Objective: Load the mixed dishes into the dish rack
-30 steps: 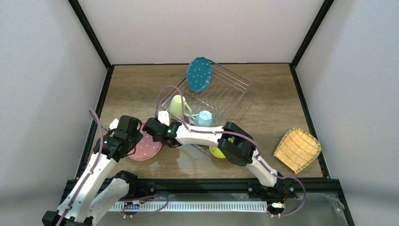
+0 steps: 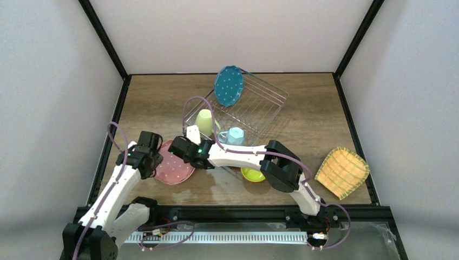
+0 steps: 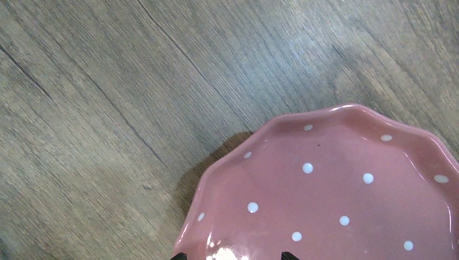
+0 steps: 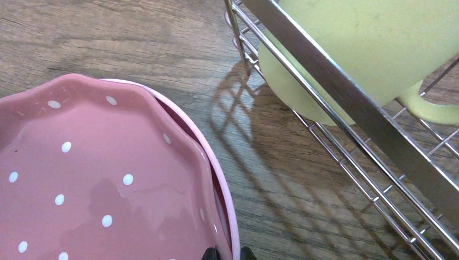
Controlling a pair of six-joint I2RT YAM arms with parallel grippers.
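Note:
Two pink polka-dot plates (image 2: 174, 169) are nested one in the other, left of the rack. In the right wrist view my right gripper is shut on the rim of the pink plate (image 4: 81, 179); whether both rims sit between its fingers, I cannot tell. My left gripper stands open, its fingertips apart over the plate's near side in the left wrist view. The wire dish rack (image 2: 270, 103) holds a blue dotted plate (image 2: 228, 86), a green cup (image 2: 204, 122) and a light blue cup (image 2: 235, 136). A yellow bowl (image 2: 252, 175) is partly covered by my right arm.
A yellow checked cloth (image 2: 342, 172) lies at the right side of the table. The rack's metal rail (image 4: 346, 81) stands close to the plates' right side. Bare wood shows right of the rack and at the far left.
The pink plates have slid a little to the right along with my right gripper. My left gripper has moved down and slightly to the left. The rack and its dishes stay put.

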